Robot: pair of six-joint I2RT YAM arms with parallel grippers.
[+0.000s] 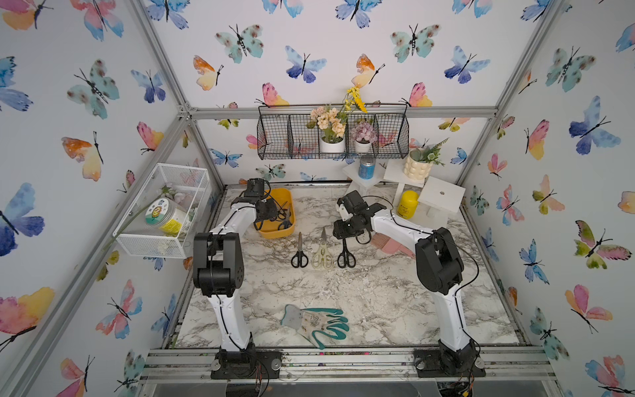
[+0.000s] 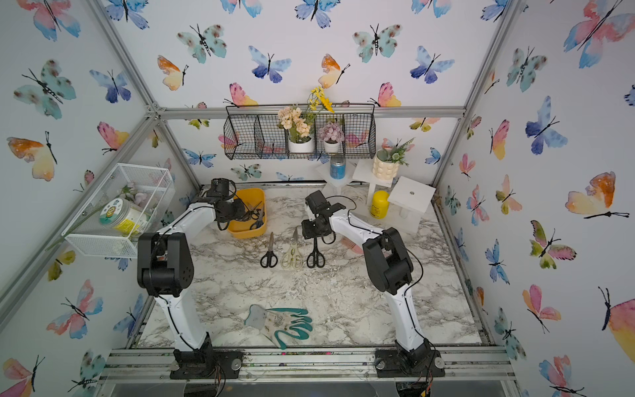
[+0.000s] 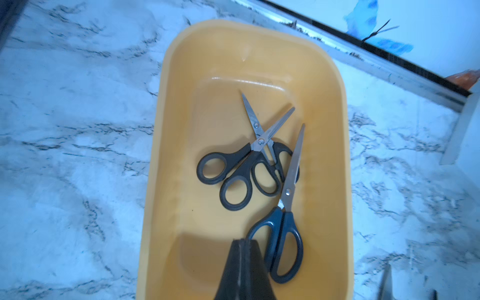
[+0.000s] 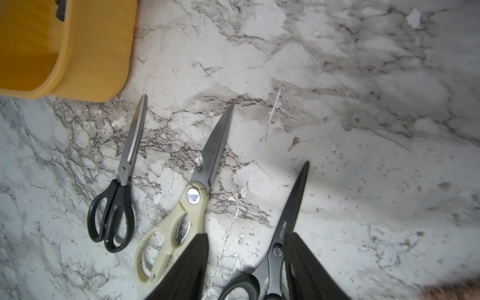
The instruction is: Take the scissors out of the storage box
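The yellow storage box point(image 3: 158, 150) holds several scissors: a crossed dark-handled pair point(image 3: 261, 141), another under it, and a blue-handled pair point(image 3: 288, 200). My left gripper is shut above the box's near part, with nothing showing between its fingers. On the table lie black-handled scissors point(image 4: 126, 165), cream-handled scissors point(image 4: 192, 197) and all-black scissors point(image 4: 290, 220). My right gripper hangs over the all-black pair, its fingers apart and nothing between them. One finger hides part of that pair.
A glove point(image 1: 317, 324) lies near the front edge. Pink material point(image 1: 390, 243) is under the right forearm. White stands point(image 1: 441, 194), a yellow container point(image 1: 407, 204) and a blue can point(image 1: 366, 167) occupy the back right. The front middle table is clear except for the glove.
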